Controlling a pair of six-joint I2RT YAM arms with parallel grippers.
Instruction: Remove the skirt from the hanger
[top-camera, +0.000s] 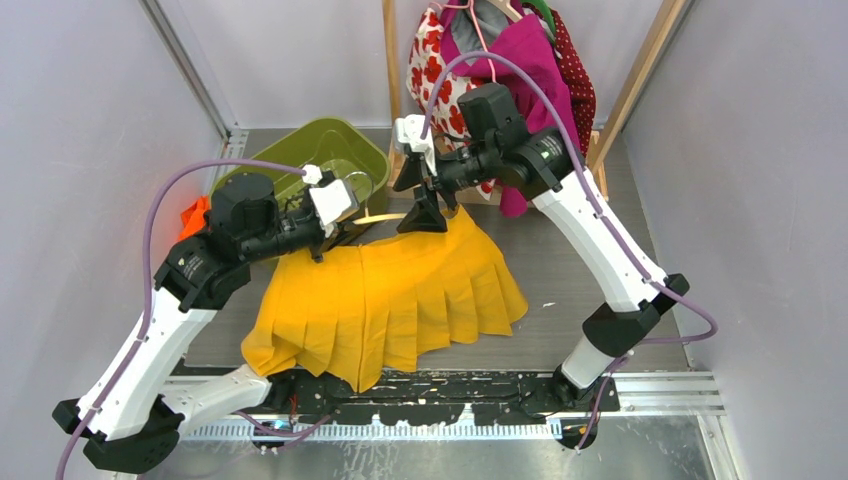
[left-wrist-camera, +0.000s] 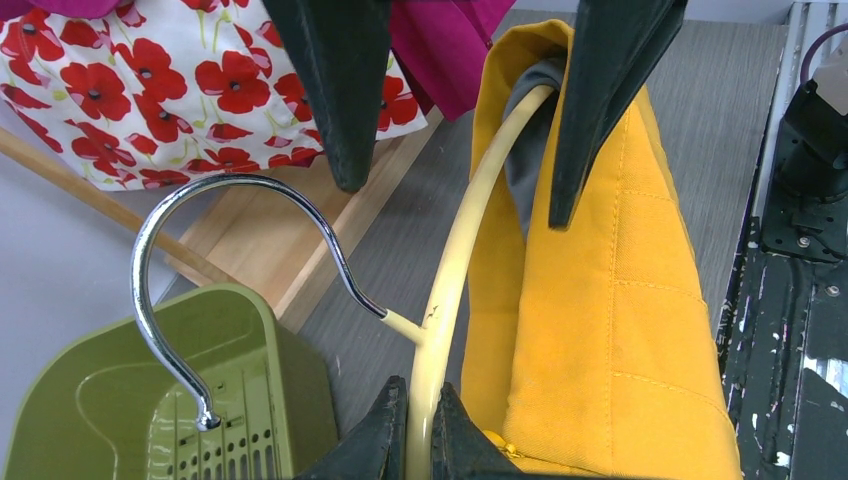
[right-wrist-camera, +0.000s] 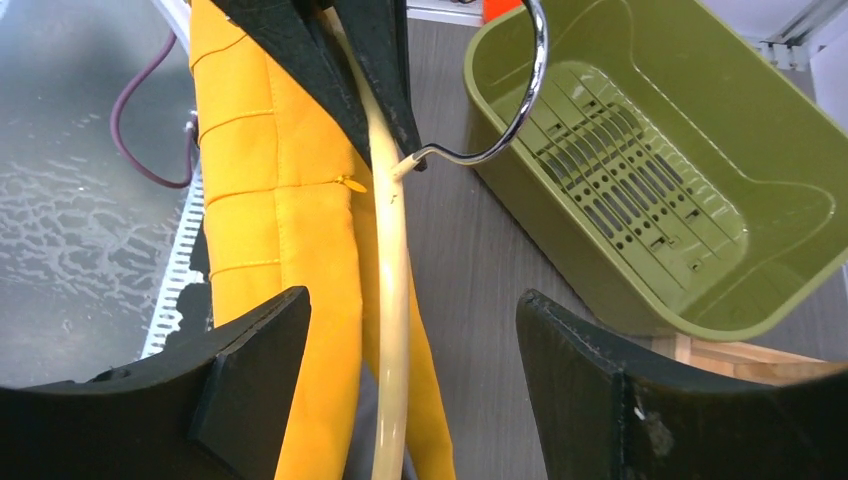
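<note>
The yellow pleated skirt (top-camera: 385, 300) lies in front of the cream-coloured hanger (top-camera: 385, 217), spread between both arms. My left gripper (top-camera: 345, 226) is shut on the hanger bar close to its metal hook (left-wrist-camera: 140, 270). In the left wrist view, the bar's far end runs inside the skirt's waistband (left-wrist-camera: 548, 45), where grey lining shows. My right gripper stands open, its fingers (right-wrist-camera: 265, 345) apart on either side of the bar, with a gap to it. The skirt's near edge hangs beside the bar in the right wrist view; the hanger's other end is hidden.
A green basket (top-camera: 340, 130) stands behind my left gripper. Behind my right gripper, a wooden rack (top-camera: 393, 60) carries several garments, among them a red-flowered white one (left-wrist-camera: 150, 90). Bare grey floor (top-camera: 580, 290) lies to the right of the skirt.
</note>
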